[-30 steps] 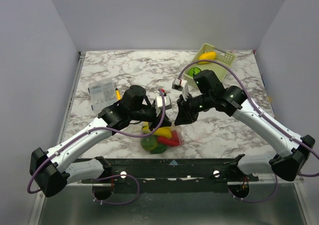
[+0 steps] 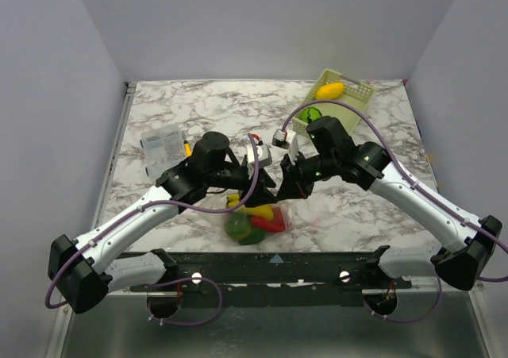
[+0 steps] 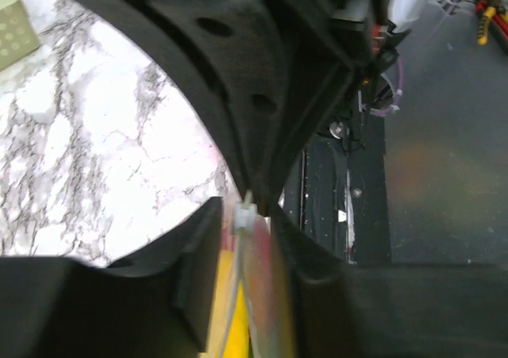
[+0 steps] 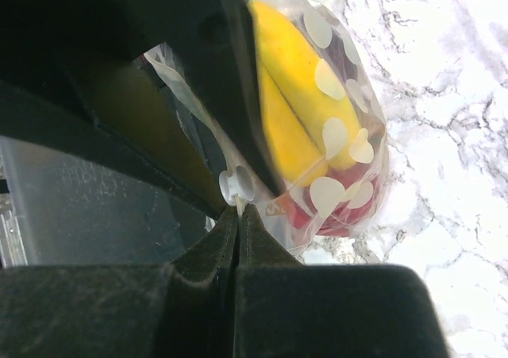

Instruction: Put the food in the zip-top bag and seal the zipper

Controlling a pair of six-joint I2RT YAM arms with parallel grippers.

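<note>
The clear, white-dotted zip top bag (image 4: 333,193) holds yellow bananas (image 4: 290,116). Red and green food (image 2: 268,225) also shows through it from above. On its top edge sits a white zipper slider (image 4: 237,186). My right gripper is shut on that edge right beside the slider. Its dark fingers (image 3: 258,136) come together there in the left wrist view. My left gripper stands partly open, one finger on each side of the bag's edge by the slider. The left wrist view is blurred, so contact with the bag cannot be judged.
A pale green basket (image 2: 359,96) with a yellow and a green item stands at the back right. A clear container (image 2: 163,146) lies at left. The marble table (image 2: 381,215) is free at right. Both arms meet closely over the bag.
The arms shifted slightly.
</note>
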